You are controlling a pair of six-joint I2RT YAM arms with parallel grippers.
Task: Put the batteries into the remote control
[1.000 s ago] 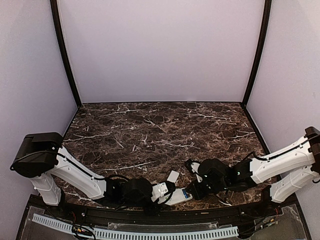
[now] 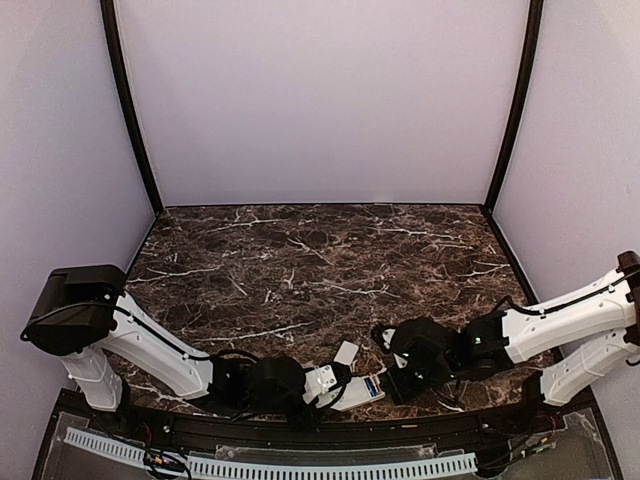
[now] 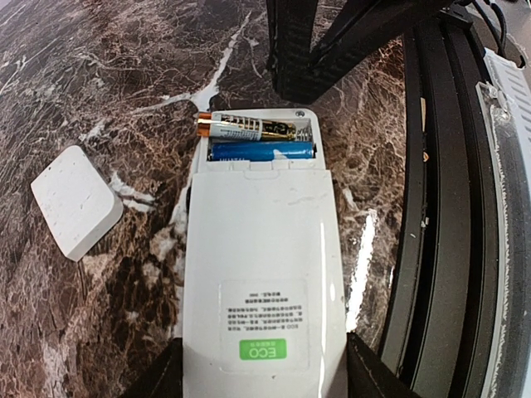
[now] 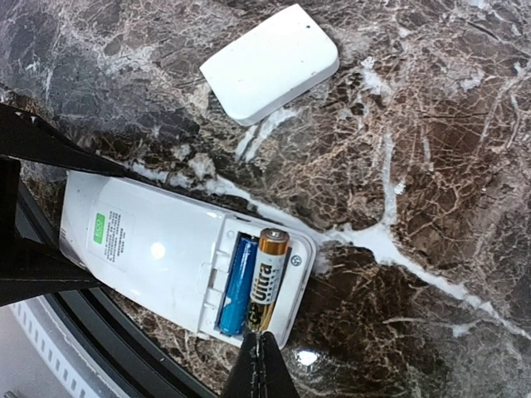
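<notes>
The white remote control (image 3: 264, 265) lies back side up with its battery bay uncovered, and my left gripper is shut on its sides. Inside the bay, a blue battery (image 4: 239, 286) lies flat along its slot. Beside it, the gold and white battery (image 4: 267, 274) has its copper end (image 3: 203, 125) riding up over the bay's edge, while the other end is at the spring. My right gripper is shut, its tips close by the spring end of the gold battery, with nothing seen between them. Whether they touch it I cannot tell.
The white battery cover (image 4: 270, 65) lies loose on the marble table, apart from the remote. A dark rail (image 3: 440, 207) and a white slotted strip (image 2: 330, 466) run along the table's front edge. The table behind the arms is bare.
The right arm has shifted slightly at the remote's battery end. The left arm, the remote and the cover stay where they were.
</notes>
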